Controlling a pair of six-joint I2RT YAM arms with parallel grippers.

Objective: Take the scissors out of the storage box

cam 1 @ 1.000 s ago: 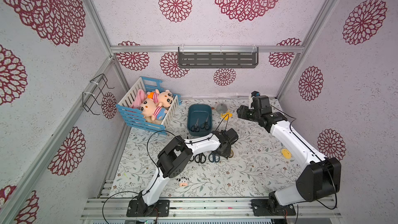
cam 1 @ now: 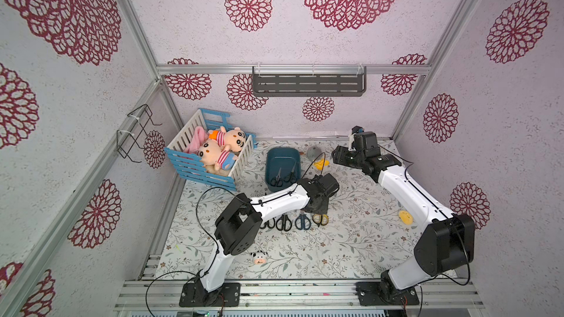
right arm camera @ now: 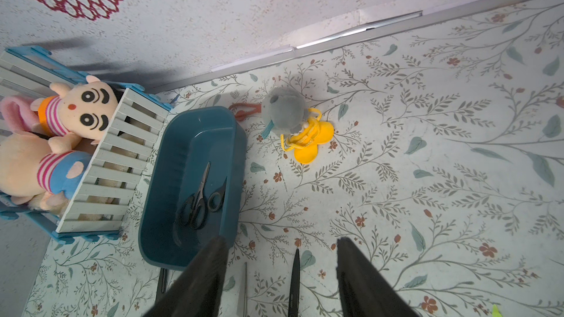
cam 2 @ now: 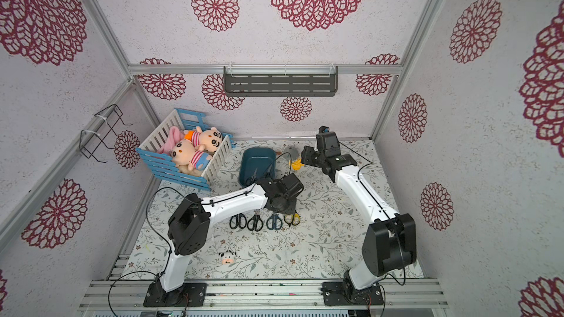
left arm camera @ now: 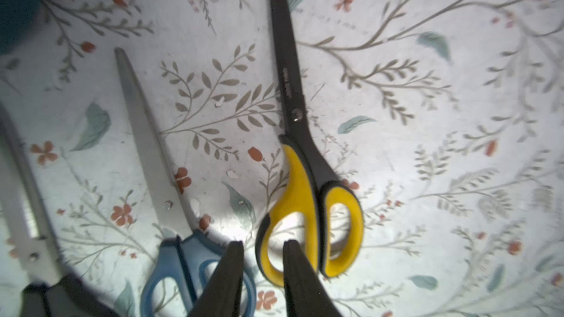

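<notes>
The dark teal storage box stands at the back, with scissors and a smaller pair visible inside. On the table in front of it several scissors lie in a row. At the right end are black-bladed scissors with yellow handles; blue-handled scissors lie beside them. My left gripper is above the table by these handles, partly open, with no scissors held between its fingers. My right gripper hangs open and empty over the back right area.
A grey and yellow toy sits right of the box. The crib with plush dolls is to the left. A small cow figure and a yellow item lie on the table. Its front right is mostly clear.
My left gripper has drawn back from the yellow-handled scissors, which now show more fully. The left arm has stretched and shifted. My right arm has edged slightly to the left.
</notes>
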